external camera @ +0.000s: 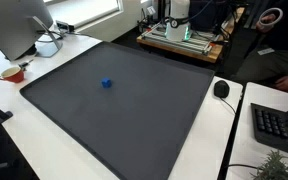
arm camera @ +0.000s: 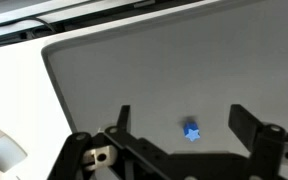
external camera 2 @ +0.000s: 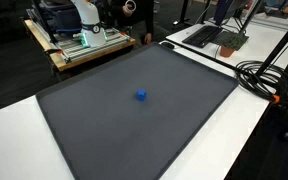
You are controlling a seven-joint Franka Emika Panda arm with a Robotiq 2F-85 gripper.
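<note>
A small blue block [external camera: 106, 83] rests alone on the dark grey mat [external camera: 154, 120], toward the mat's far left part in exterior view 1. Seen from the other side, the same blue block [external camera 2: 140, 96] lies near the mat's middle. From above in the wrist view, the block [arm camera: 191, 131] has a pale star-like mark on top. My gripper is open over the mat, its two dark fingers wide apart. The block shows in the gap between them, untouched, with clear distance below the fingers. Neither exterior view shows the gripper.
Around the block the mat is bare. A red cup [external camera: 13, 74] stands on the white table at the left. A black mouse [external camera: 221, 89] and a keyboard [external camera: 278, 129] lie beyond the mat. Coiled black cable [external camera 2: 262, 78] sits beside the mat's edge.
</note>
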